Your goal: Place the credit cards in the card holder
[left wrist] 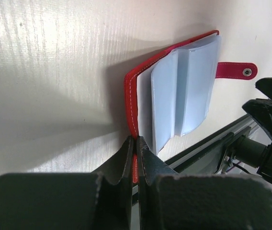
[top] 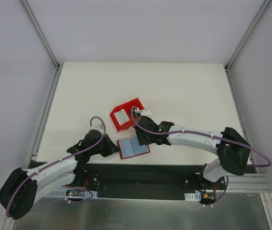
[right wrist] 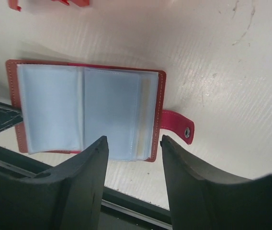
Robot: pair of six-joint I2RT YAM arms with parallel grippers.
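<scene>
The red card holder [top: 126,147] lies open on the table, its pale sleeves showing, with a snap strap at the right in the right wrist view [right wrist: 112,110]. My left gripper is shut at the holder's red left edge [left wrist: 130,100]. My right gripper hangs over the holder's right part, part open, its fingertips apart with nothing seen between them. Behind the holder, a red box [top: 116,117] holds a white stack [top: 121,116], likely cards, partly hidden by the right arm.
The white table [top: 88,86] is otherwise clear at the back and sides. The table's front edge and a dark rail lie just in front of the holder.
</scene>
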